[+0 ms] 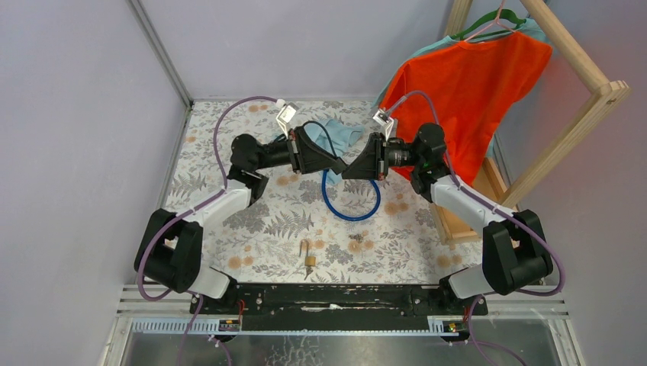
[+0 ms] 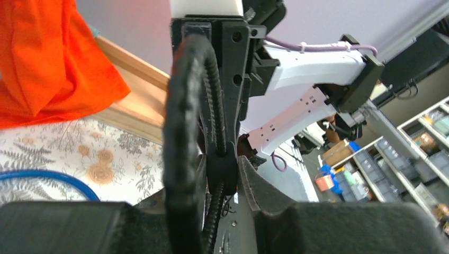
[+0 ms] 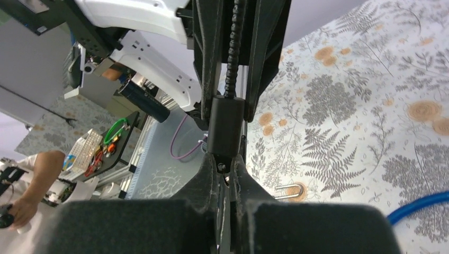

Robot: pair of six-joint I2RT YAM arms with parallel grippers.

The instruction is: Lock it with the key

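Both grippers meet over the middle of the mat. My left gripper is shut on a black cable lock, whose braided cable and black box-shaped body show in the left wrist view. My right gripper is shut at the lower end of that lock body, on a small part mostly hidden by the fingers; I cannot tell whether it is the key. A brass padlock with a long shackle lies near the front of the mat.
A blue loop lies below the grippers, a light-blue cloth behind them. An orange shirt hangs on a wooden rack at right. The mat's left part is clear.
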